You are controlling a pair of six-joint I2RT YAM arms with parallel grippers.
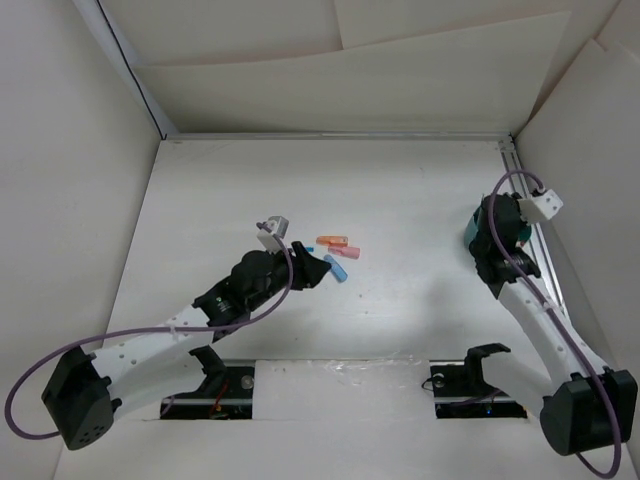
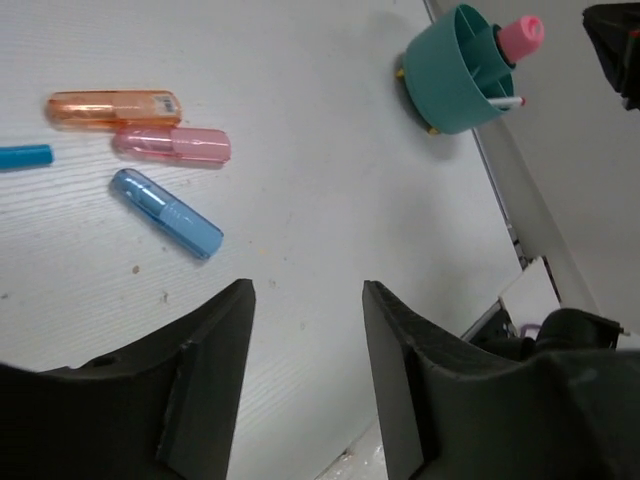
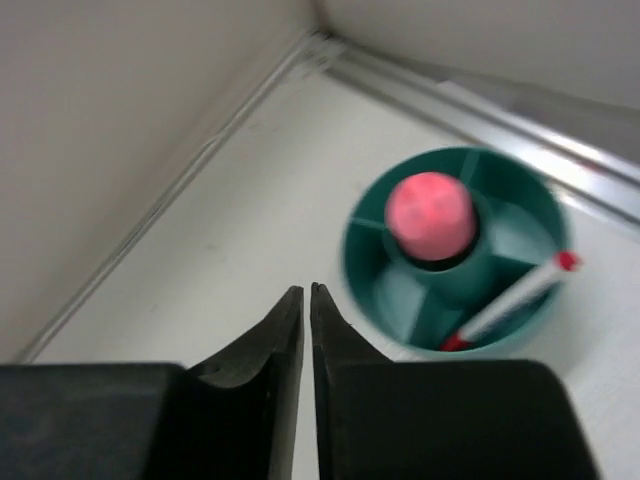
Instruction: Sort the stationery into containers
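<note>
An orange marker, a pink one, a blue one and a partly seen blue pen lie on the table. My left gripper is open above and near them, nothing between its fingers. A teal divided holder at the right holds a pink capped item and a white red-tipped pen. My right gripper is over it, fingertips close together, with no object visible between them.
The white table is clear around the markers and toward the back. Walls and a metal rail border it; the right wall stands close behind the holder.
</note>
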